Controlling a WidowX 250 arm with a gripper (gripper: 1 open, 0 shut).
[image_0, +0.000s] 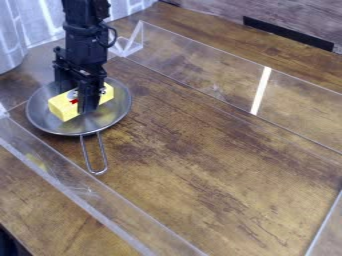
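Note:
A yellow block (63, 108) with a small red mark lies in a grey metal pan (100, 122) at the left of the camera view, the pan's wire handle pointing toward the front. The black gripper (80, 88) comes down over the block from above, its fingers around or against the block's upper part. The gripper looks shut on the block, though the dark fingers partly hide it.
Clear plastic walls border the wooden table (214, 160) along the left front and along the back right, where a white strip stands out. The middle and right of the table are free.

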